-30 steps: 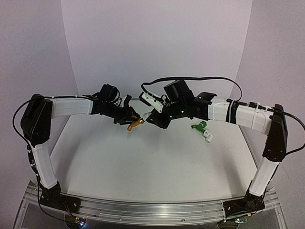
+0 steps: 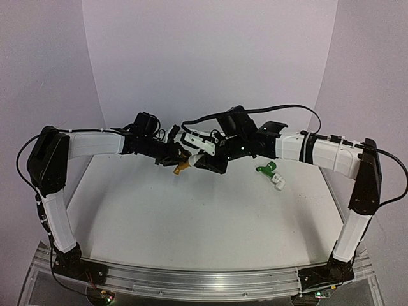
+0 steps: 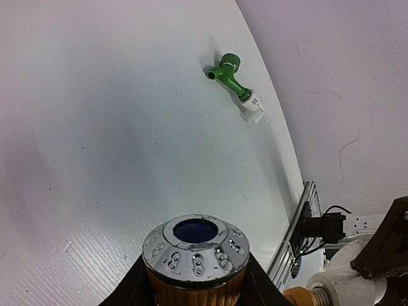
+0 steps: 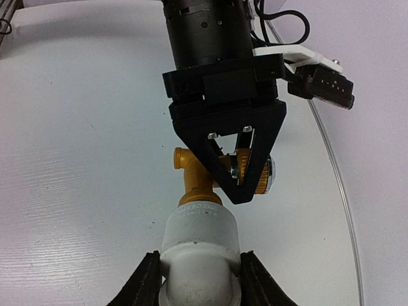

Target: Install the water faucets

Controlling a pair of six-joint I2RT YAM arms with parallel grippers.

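Observation:
An orange faucet [image 2: 183, 166] hangs in the air, with my left gripper shut around its knob. The knob's silver cap [image 3: 196, 248] faces the left wrist camera. My right gripper is shut on a white pipe fitting [image 4: 200, 226], whose far end meets the faucet's orange collar in the right wrist view. From the left wrist view, some thread [image 3: 320, 298] still shows between the orange body and the white fitting. How deeply they are joined is hard to tell.
A green faucet [image 2: 268, 169] with a white fitting [image 2: 278, 182] on its end lies on the table at the right. The white table [image 2: 191, 223] is bare in front of the arms. Walls rise at the back and on both sides.
The right gripper has moved slightly left and turned at the wrist, bringing the white fitting closer to the orange faucet. My left arm has shifted only a little; the green faucet lies still.

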